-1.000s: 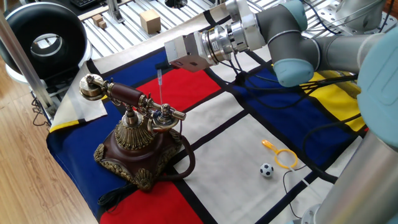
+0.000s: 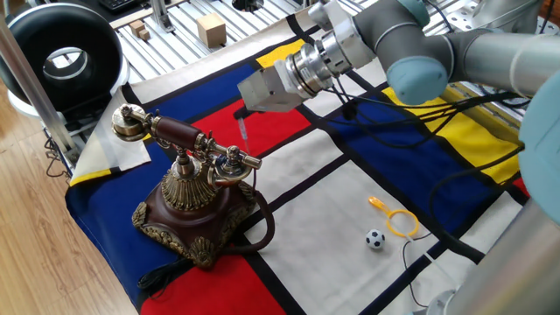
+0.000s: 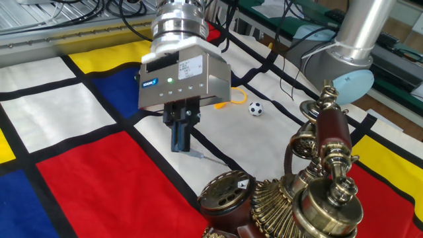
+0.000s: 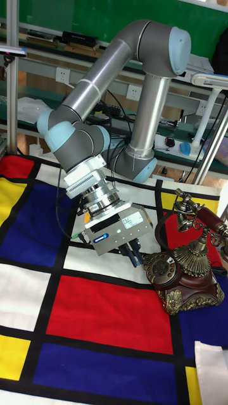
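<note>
My gripper [image 2: 241,114] is shut on a slim, clear-handled tool [image 2: 244,133], which looks like a small screwdriver. In exterior view 2 the fingers [image 3: 180,135] are together, and the thin tool [image 3: 206,157] slants away from their tips to the right. The gripper hangs above the cloth beside an ornate brass and dark red telephone [image 2: 188,197], on the far side of its dial in exterior view 1. In exterior view 3 the gripper [image 4: 137,261] is just left of the telephone's dial [image 4: 162,267], and the tool is hard to make out.
A small football [image 2: 374,239] and a yellow ring-shaped toy [image 2: 401,222] lie on the white part of the colour-block cloth [image 2: 306,227]. A wooden block [image 2: 211,30] stands on the slatted surface behind. Loose cables hang beneath the arm.
Over the last second or so my gripper has tilted and moved slightly right and down in exterior view 1, and the tool with it, its lower end now leaning right. The telephone has stayed put.
</note>
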